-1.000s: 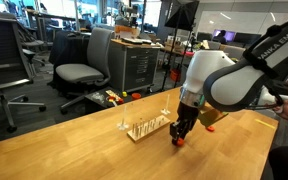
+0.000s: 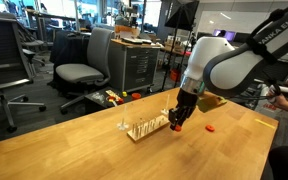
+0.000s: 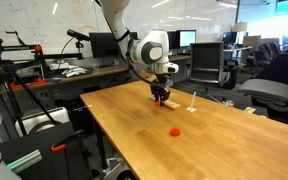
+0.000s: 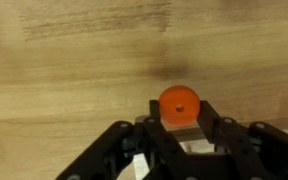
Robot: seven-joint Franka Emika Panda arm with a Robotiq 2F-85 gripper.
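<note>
A round red-orange piece (image 4: 179,105) sits between the fingertips in the wrist view, with my gripper shut on it. From the side, my gripper (image 2: 177,122) and the red piece (image 2: 178,127) appear just above the wooden table, right of a small wooden rack (image 2: 148,128). The white arm partly hides my gripper (image 3: 160,100) in the second exterior view. A second red piece (image 2: 210,128) lies loose on the table; it also shows as a red disc (image 3: 175,132) in that other view.
One thin white post (image 2: 123,122) stands at the rack's left end, another (image 2: 165,108) near its right. The table (image 2: 64,145) is clear to the left. Behind it are a grey chair (image 2: 84,70) and a drawer cabinet (image 2: 136,65).
Over the last second my gripper and the red piece have risen slightly from the table. The rack and the loose red piece have stayed put.
</note>
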